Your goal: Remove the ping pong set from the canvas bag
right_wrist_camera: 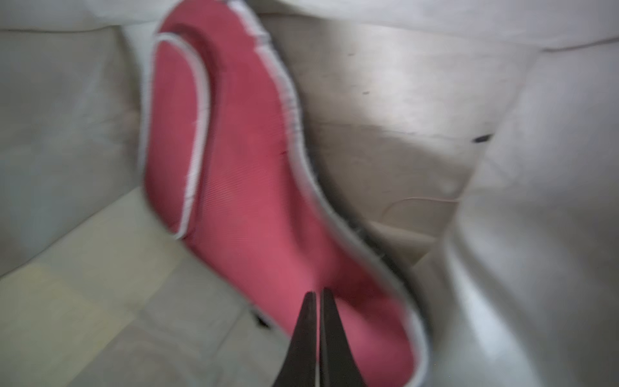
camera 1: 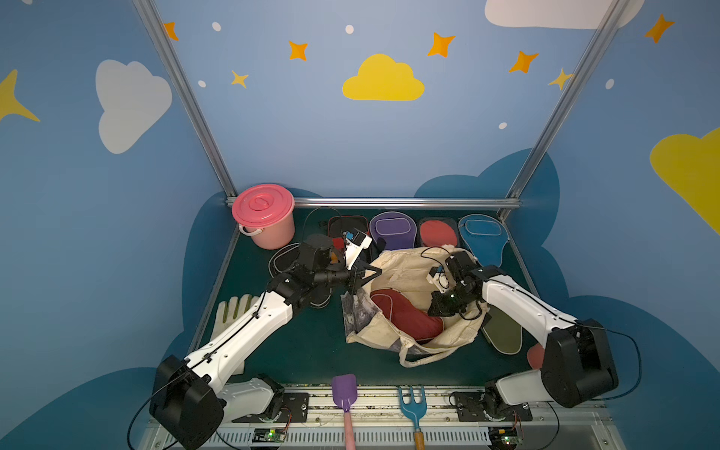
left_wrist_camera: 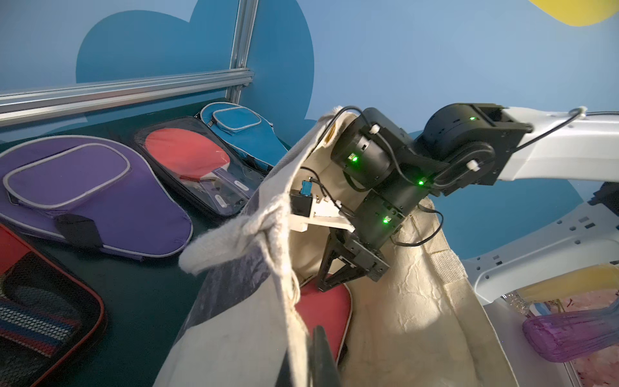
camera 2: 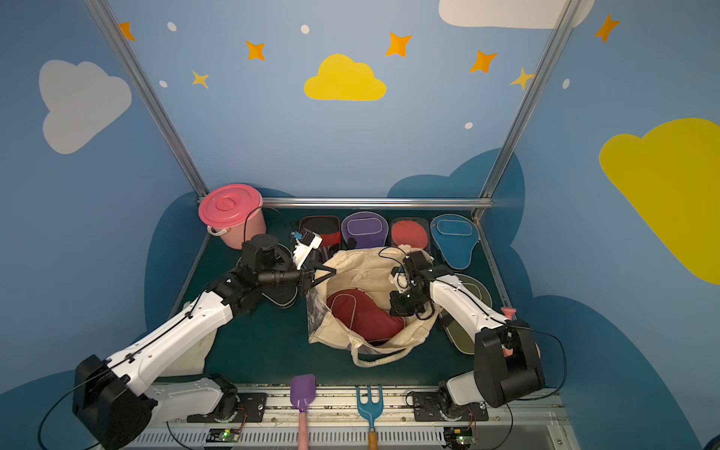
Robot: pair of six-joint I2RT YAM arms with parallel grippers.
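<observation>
The cream canvas bag [camera 1: 405, 270] stands wide open in the middle of the table. Inside it leans a red ping pong set case [camera 1: 408, 313] with pale piping and a pocket [right_wrist_camera: 174, 135]. My left gripper [camera 1: 378, 271] is shut on the bag's left rim; in the left wrist view the cloth edge runs between its fingers. My right gripper reaches into the bag, shut, its tips over the narrower end of the case. Nothing clearly shows between those fingers, and whether they touch the case is hard to tell in the blurred right wrist view.
Behind the bag lie a purple case [camera 1: 393, 229], a clear case with a red paddle [left_wrist_camera: 187, 154] and a blue case [camera 1: 483, 238]. A pink lidded bucket [camera 1: 264, 213] stands back left. An olive case [camera 1: 504, 333] lies right of the bag.
</observation>
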